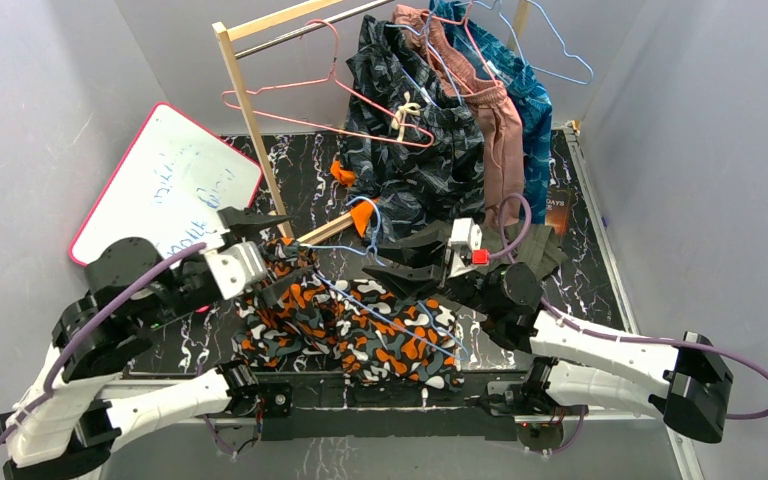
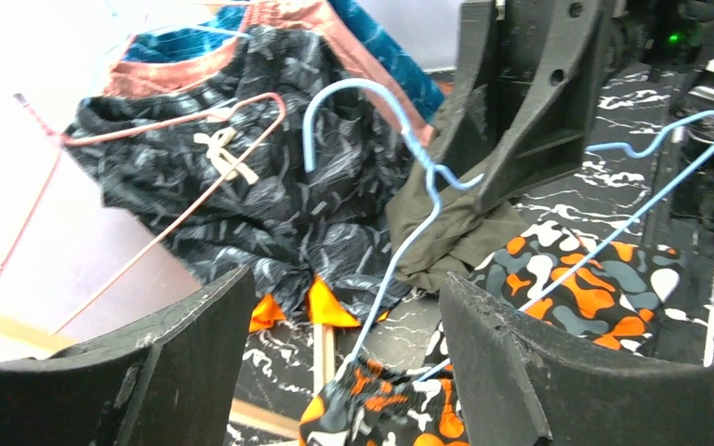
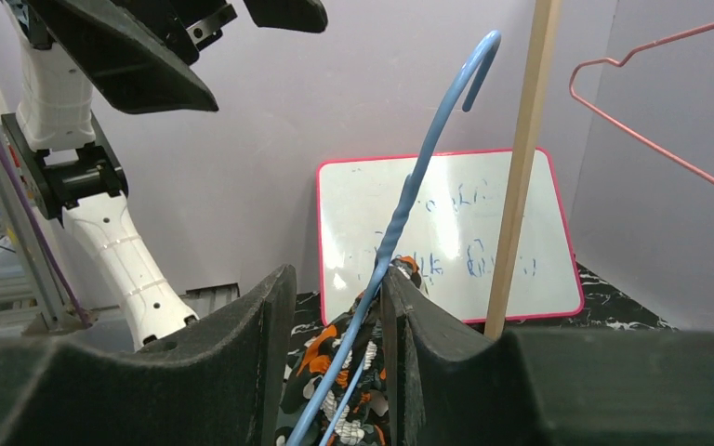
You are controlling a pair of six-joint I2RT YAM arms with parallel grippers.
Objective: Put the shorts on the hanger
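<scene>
The camouflage shorts (image 1: pixel 300 325) in orange, black, grey and white lie along the front of the table, their left part raised. The left side of the blue hanger (image 1: pixel 400 335) runs into the raised part in the left wrist view; its right side is outside the cloth there. My left gripper (image 1: pixel 300 248) stands open at the upper left of the shorts, with nothing gripped between its wide-set fingers (image 2: pixel 195 358). My right gripper (image 1: pixel 376 260) is partly open around the hanger's neck (image 3: pixel 395 232), which passes between its fingertips. Folds hide the hanger's left end.
A wooden rack (image 1: pixel 250 120) carries an empty pink hanger (image 1: pixel 332 80), black shorts (image 1: pixel 410 150), pink shorts (image 1: pixel 500 140) and a blue garment (image 1: pixel 535 130). The whiteboard (image 1: pixel 165 185) leans at the left. Dark green cloth (image 1: pixel 540 250) lies behind the right arm.
</scene>
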